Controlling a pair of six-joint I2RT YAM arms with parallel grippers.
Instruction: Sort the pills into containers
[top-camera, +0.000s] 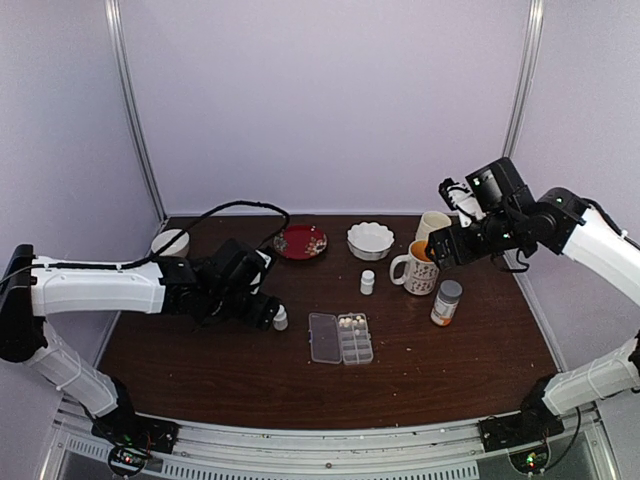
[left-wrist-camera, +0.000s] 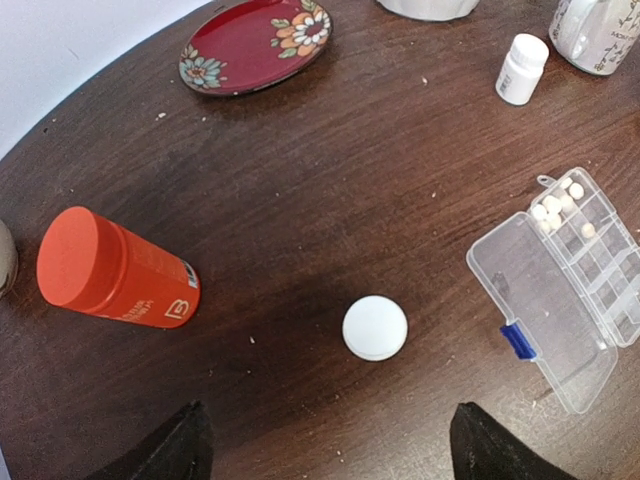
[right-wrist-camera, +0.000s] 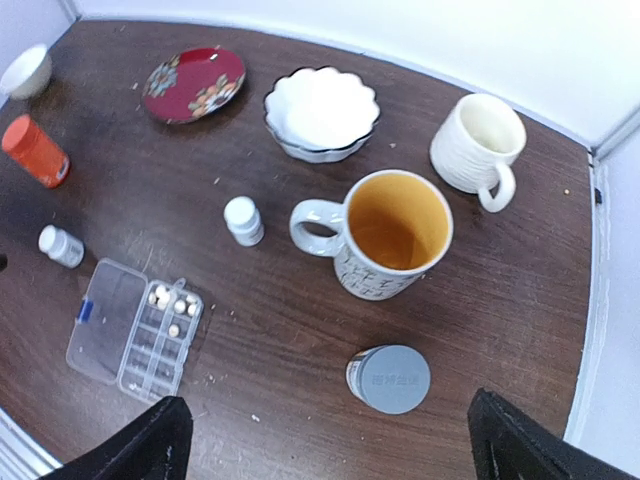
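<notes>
The clear pill organizer (top-camera: 355, 352) lies with its lid folded back to the left; several pale pills (left-wrist-camera: 553, 208) sit in its far compartments. Left of it stands a small white bottle (left-wrist-camera: 375, 328), seen from above between the spread fingers of my left gripper, which is apart from it. A second white bottle (top-camera: 367, 282) stands behind the organizer. At the right is a grey-lidded jar (right-wrist-camera: 390, 380), upright on the table. My right gripper hangs open above and near that jar, holding nothing.
An orange-red bottle (left-wrist-camera: 120, 270) stands at the left. Toward the back are a red plate (top-camera: 300, 242), a white bowl (top-camera: 370, 240), a patterned mug (right-wrist-camera: 375, 275) and a white mug (right-wrist-camera: 478, 145). The table's front stretch (top-camera: 300, 398) is clear.
</notes>
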